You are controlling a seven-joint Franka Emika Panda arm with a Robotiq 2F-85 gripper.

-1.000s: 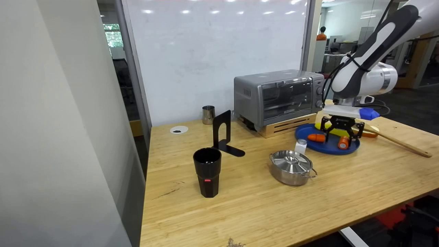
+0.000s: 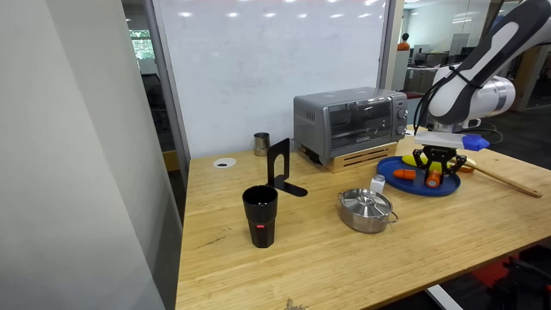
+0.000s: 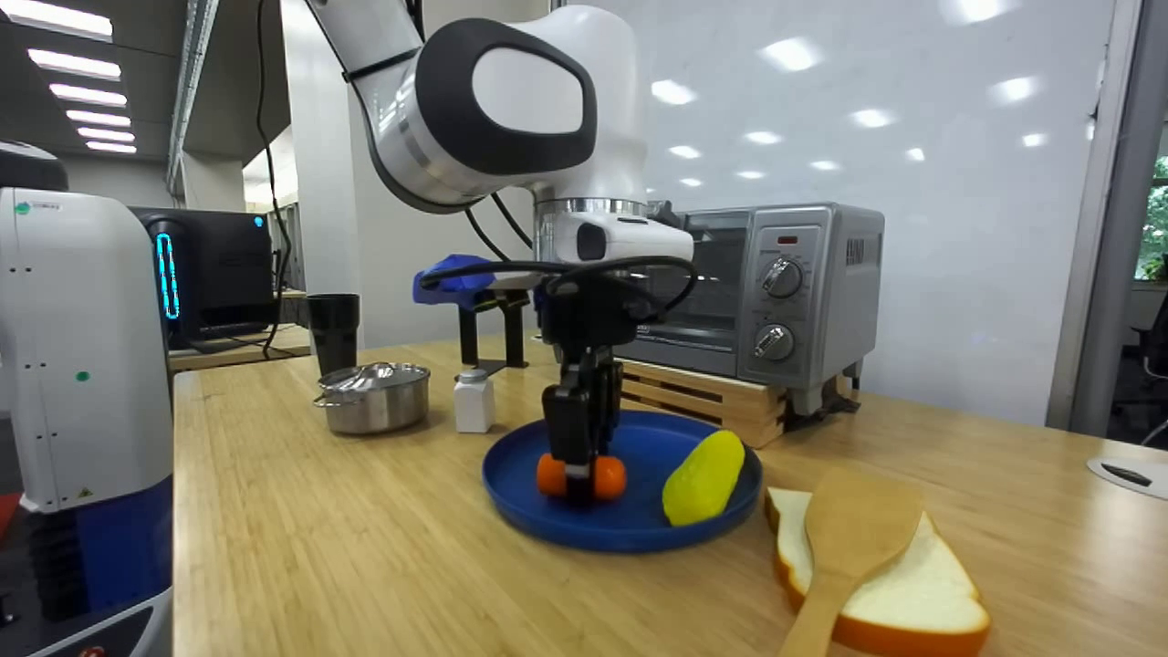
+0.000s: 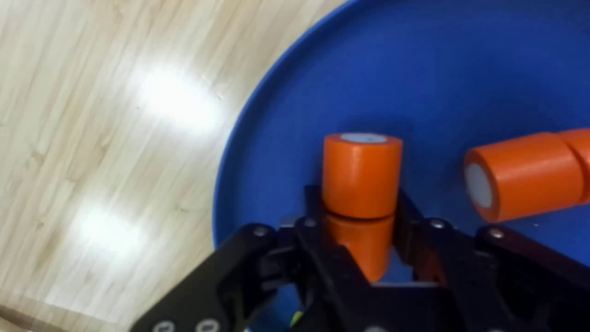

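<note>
Between my fingers is an orange carrot piece [image 4: 362,177], gripped across its sides with its pale cut end facing up in the wrist view. My gripper [image 2: 434,175] is shut on it, low over the blue plate [image 3: 526,524]. A second orange carrot piece [image 4: 528,176] lies apart on the plate, to the right in the wrist view; in the first exterior view this other piece [image 2: 404,174] is left of my gripper. On the plate's far side from the carrots sits a yellow-green item [image 3: 703,478]. Whether the held piece touches the plate cannot be told.
Beside the plate lie a bread slice [image 3: 914,591] and a wooden spatula [image 3: 860,531]. A white shaker [image 2: 377,183] and a lidded steel pot [image 2: 365,210] stand to the left. The toaster oven [image 2: 351,124] is behind. Free table lies in front.
My gripper was open around the carrot piece and has shut on it. The arm and the plate have shifted a little to the right in the first exterior view.
</note>
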